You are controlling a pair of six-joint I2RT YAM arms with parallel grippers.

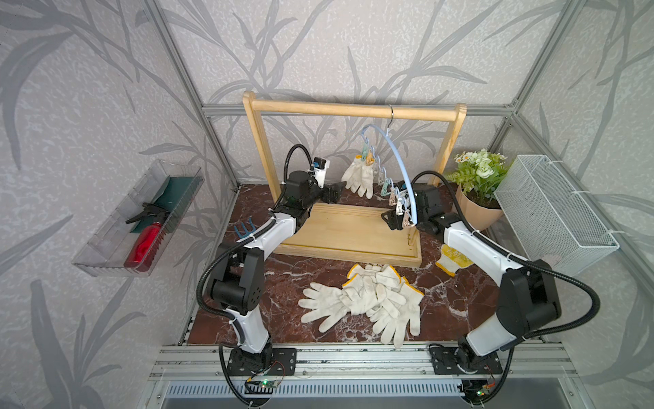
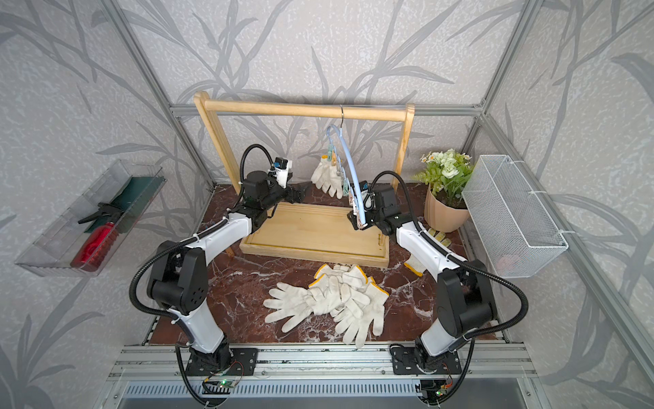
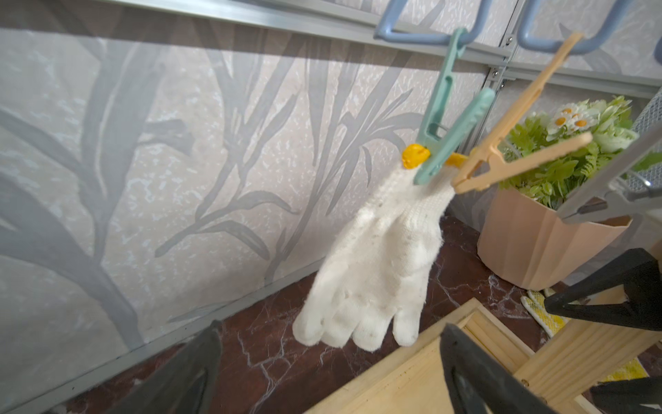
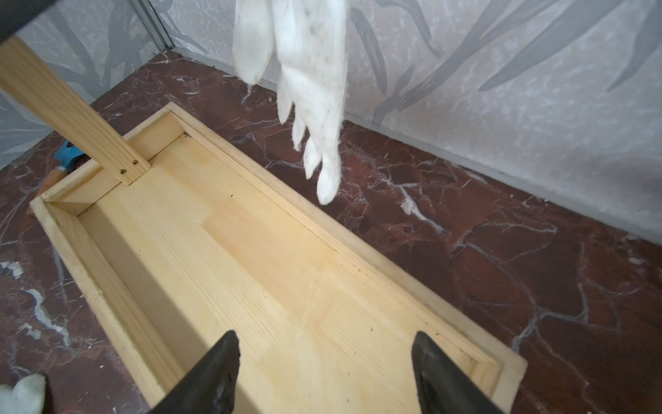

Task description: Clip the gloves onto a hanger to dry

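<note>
A white glove (image 3: 372, 255) hangs by its cuff from a mint clip (image 3: 444, 117) on the blue hanger (image 1: 403, 167), which hooks on the wooden bar; an orange clip (image 3: 510, 117) is beside it. Several other small clips hang along the hanger. A pile of white gloves (image 1: 361, 306) lies on the front of the marble table. My left gripper (image 1: 332, 193) stands open, left of the hanging glove, nothing between its fingers. My right gripper is open and empty, lower, above the tray's right part, behind the hanger in the top views.
The wooden tray (image 1: 340, 257) sits under the rack (image 1: 306, 107). At right are a flower pot (image 1: 477, 208), a yellow glove (image 1: 455, 257) and a wire basket (image 1: 558, 225); at left, a clear bin (image 1: 95, 262) holds tools.
</note>
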